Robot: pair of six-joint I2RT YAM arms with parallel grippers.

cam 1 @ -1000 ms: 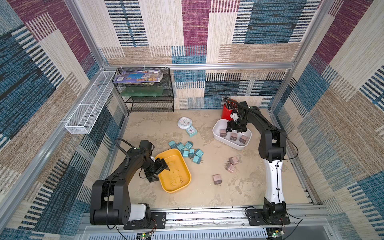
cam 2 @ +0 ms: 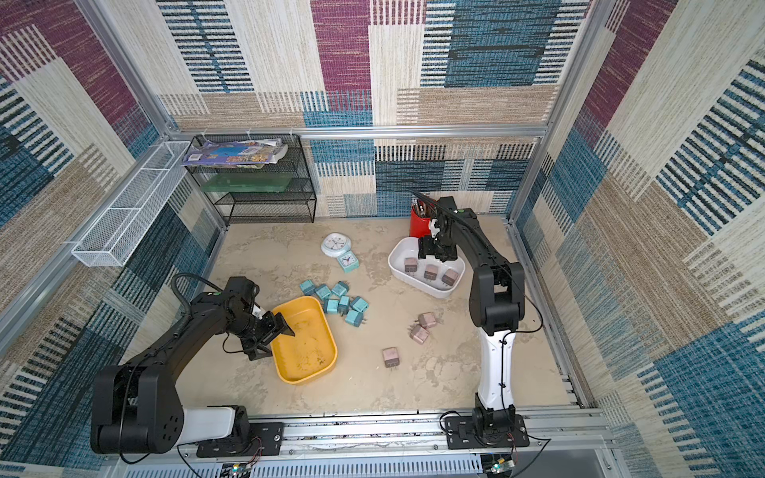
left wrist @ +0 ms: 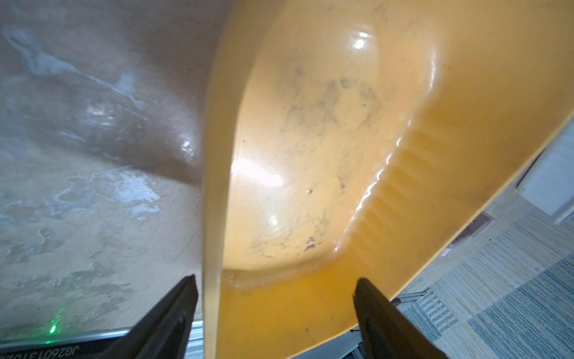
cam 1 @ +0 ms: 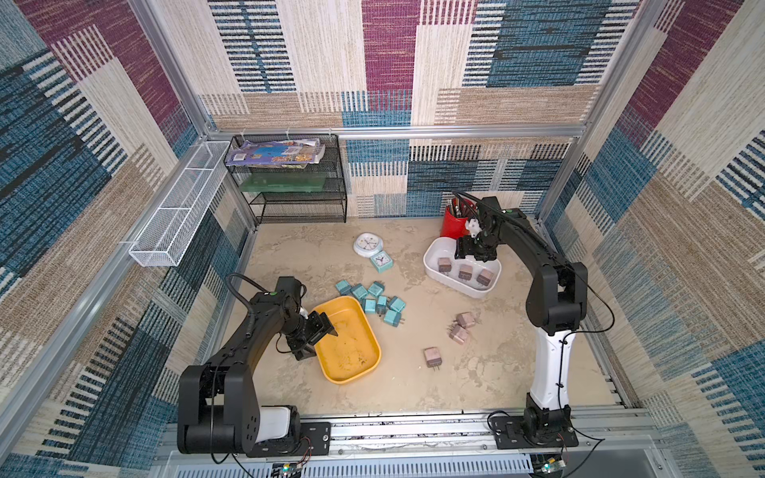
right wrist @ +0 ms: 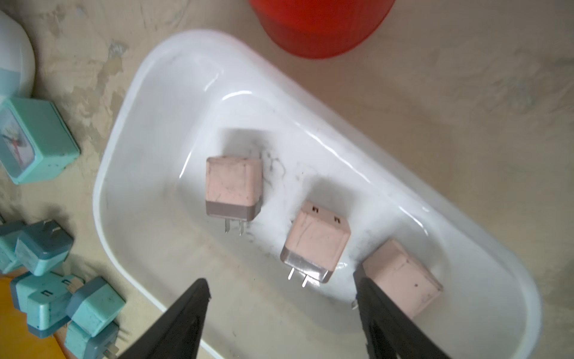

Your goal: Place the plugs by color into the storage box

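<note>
Three pink plugs lie inside the white box (cam 1: 430, 275); the right wrist view shows a left plug (right wrist: 233, 186), a middle plug (right wrist: 317, 239) and a right plug (right wrist: 401, 281). Over that box hangs my right gripper, its fingers apart and empty. Three more pink plugs are on the table: a lone plug (cam 1: 432, 356) and two close together (cam 1: 465, 319). Several teal plugs (cam 1: 370, 296) cluster behind the yellow box (cam 1: 377, 357), which is empty. My left gripper stands open at the yellow box's left rim, holding nothing.
A red pen holder (cam 1: 455, 226) stands right behind the white box. A white round clock (cam 1: 367, 244) and a teal clock (cam 1: 381, 260) sit at the back middle. A black wire rack (cam 1: 299, 208) stands at the back left. Bare table lies at the front right.
My right gripper has shifted slightly right and its arm has swung a little to the right. The left arm has moved only slightly. Plugs and boxes stay where they were.
</note>
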